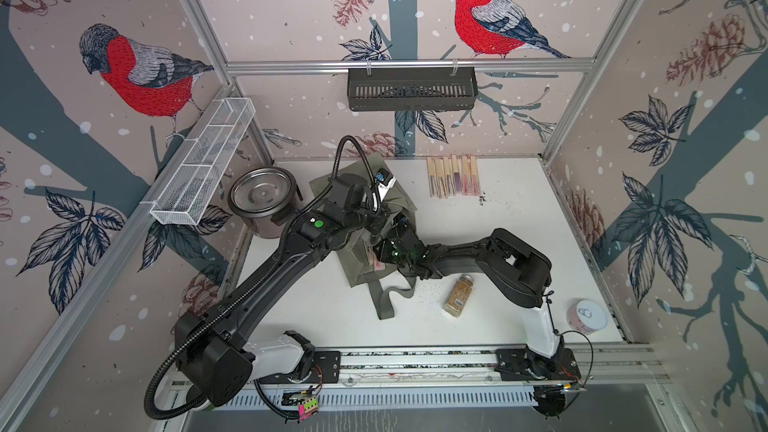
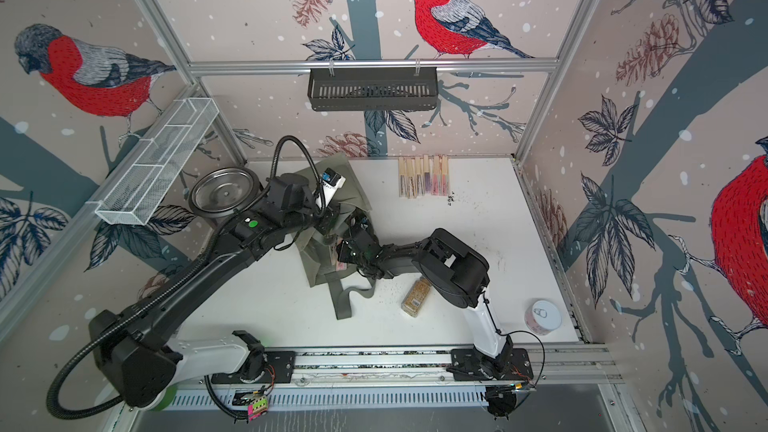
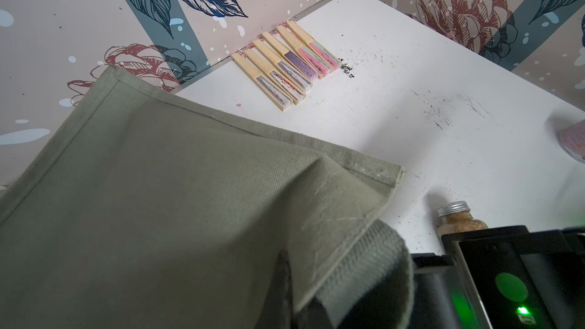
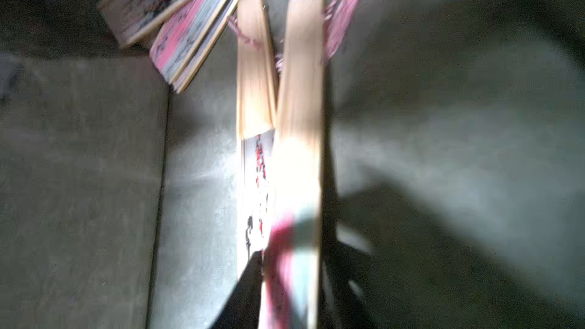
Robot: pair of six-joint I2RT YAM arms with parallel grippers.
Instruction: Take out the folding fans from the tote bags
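Note:
The olive tote bag point(image 1: 354, 264) lies on the table, partly hidden by both arms. My left gripper is shut on the bag's fabric point(image 3: 341, 219), holding up its edge. Inside the bag, in the right wrist view, my right gripper is around one wooden folding fan point(image 4: 298, 85), with another just left of it and pink tassels by their ends. More fans point(image 4: 195, 30) lie beyond them in the bag. A row of fans point(image 1: 453, 176) lies on the table at the back, right of the bag.
A steel pot point(image 1: 262, 200) stands at the back left, a glass jar point(image 1: 457, 296) lies in front of the right arm, and a round can point(image 1: 586, 315) stands at the front right. The table's right half is largely clear.

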